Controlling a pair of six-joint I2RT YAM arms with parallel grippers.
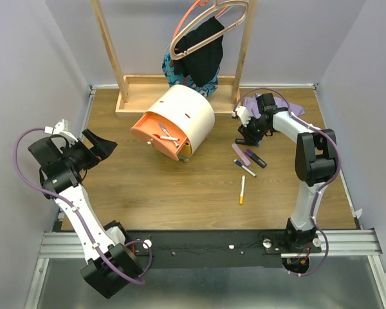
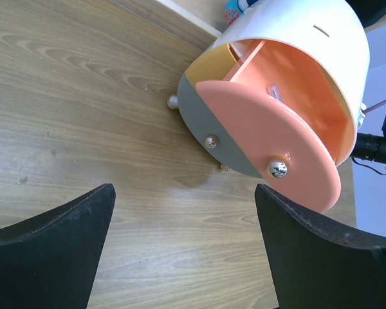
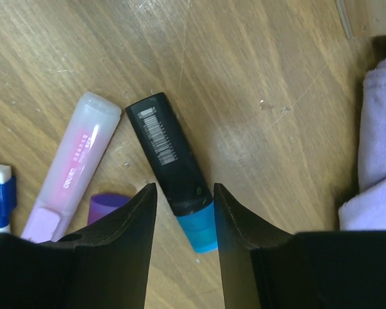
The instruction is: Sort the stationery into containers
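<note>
My right gripper (image 1: 249,134) stands open over a black marker with blue cap (image 3: 164,151); a pink translucent stick (image 3: 74,158) and a purple-capped marker (image 3: 107,205) lie beside it. A blue-and-white marker (image 1: 244,167) and a white-and-yellow marker (image 1: 242,190) lie nearer the front. The cream-and-peach container (image 1: 192,112) stands center-left with a red pen (image 1: 164,137) and another pen in its open drawer. My left gripper (image 1: 100,148) is open at the left, empty, facing the container.
A purple cloth (image 1: 293,109) lies at the back right. A wooden rack (image 1: 135,87) with hanging cloths stands at the back. The left and front of the table (image 1: 148,199) are clear.
</note>
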